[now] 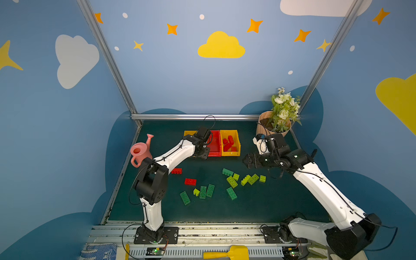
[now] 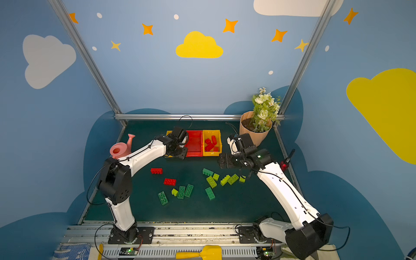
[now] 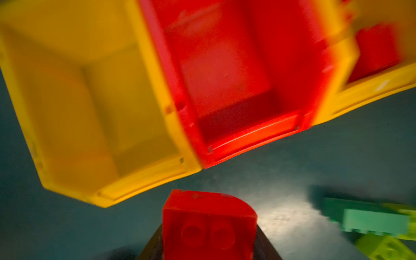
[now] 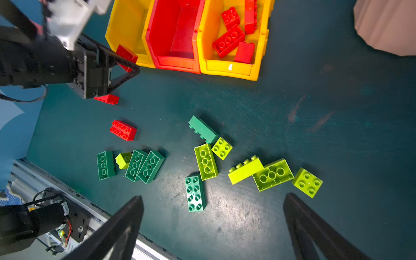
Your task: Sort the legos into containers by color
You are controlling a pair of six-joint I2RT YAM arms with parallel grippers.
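Note:
My left gripper (image 1: 205,153) is shut on a red brick (image 3: 210,225), held in front of and above the left yellow bin (image 3: 143,162). Beside that bin stands an empty red bin (image 4: 176,63), then a right yellow bin (image 4: 229,71) holding several red bricks (image 4: 228,41). High over the table, my right gripper is open with nothing between its fingers. Two red bricks, besides this brick (image 4: 123,130), lie at the left. Dark green bricks (image 4: 150,166) and lime bricks (image 4: 272,174) are scattered across the middle and front.
A flower pot (image 1: 261,122) stands at the back right and a pink watering can (image 1: 139,150) at the left. The table right of the lime bricks is bare but for a red object with a black top at its right edge. The left arm reaches across the left bin.

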